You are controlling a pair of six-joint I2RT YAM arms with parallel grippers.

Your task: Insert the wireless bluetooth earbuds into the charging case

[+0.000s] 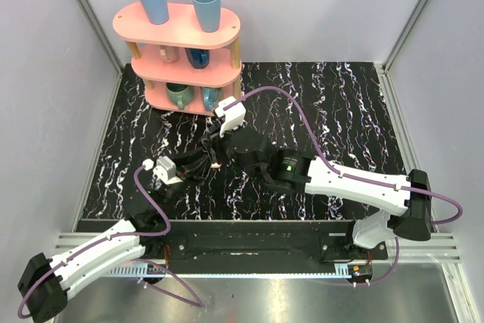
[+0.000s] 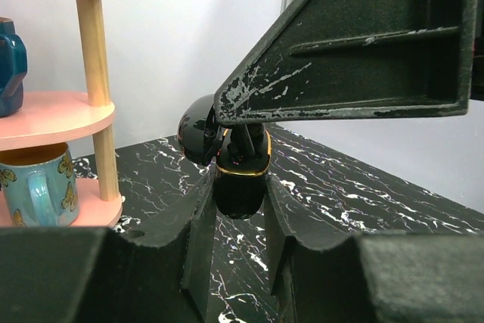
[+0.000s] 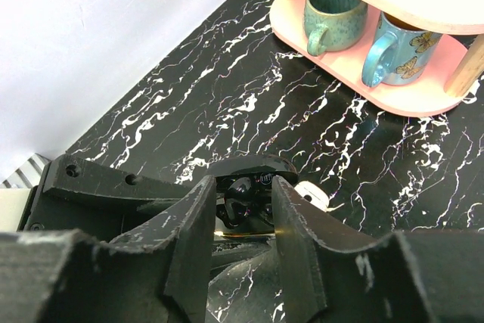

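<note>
My left gripper is shut on the black charging case (image 2: 240, 191), whose lid (image 2: 195, 130) stands open. In the right wrist view the case (image 3: 249, 168) shows a glossy black earbud (image 3: 240, 194) at its cavity, directly beyond the tips of my right gripper. Those tips stand a little apart; whether they touch or hold the earbud is hidden. In the top view both grippers meet over the middle-left of the worktop, largely hiding the case. A small pale object (image 3: 310, 193) shows behind the case.
A pink shelf (image 1: 178, 24) with cups and mugs stands at the back left, close behind the grippers. The black marbled worktop (image 1: 325, 111) is clear at the right and back right. Pale walls enclose it at the sides.
</note>
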